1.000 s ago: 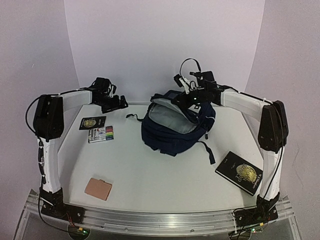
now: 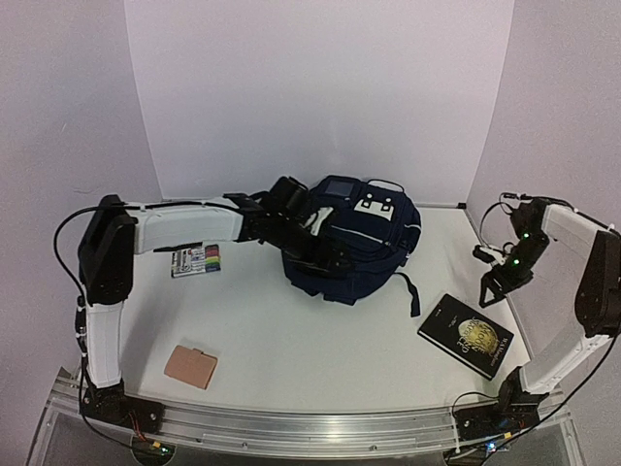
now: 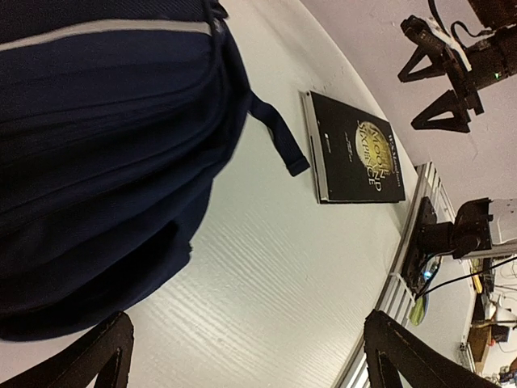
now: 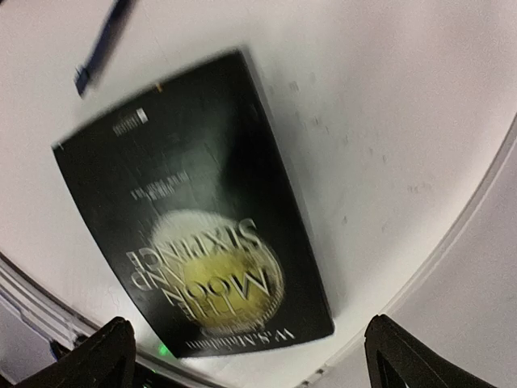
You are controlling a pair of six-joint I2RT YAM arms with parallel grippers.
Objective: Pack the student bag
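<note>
The navy backpack (image 2: 359, 238) lies at the back middle of the table, its flap down over the opening. My left gripper (image 2: 336, 243) is above its left front part, fingers wide apart, and the dark fabric (image 3: 105, 153) fills the upper left of the left wrist view. On the right lies a black book (image 2: 466, 336), flat, with a round gold design. Over that book's far side my right gripper (image 2: 481, 276) stands open; the right wrist view shows the whole cover (image 4: 202, 210) beyond the spread fingers (image 4: 97, 360). Neither gripper has anything between its fingers.
A marker set (image 2: 196, 260) lies at the left, below my left arm, which mostly covers another dark book behind it. A brown-pink notebook (image 2: 190, 367) rests at the front left. Bare table spans the front middle. A wall (image 2: 558, 146) rises close by the right arm.
The bag's flap, raised with its grey inside showing a second ago, is now down. My right gripper has left the bag for the right-hand book; my left gripper has moved right, over the bag.
</note>
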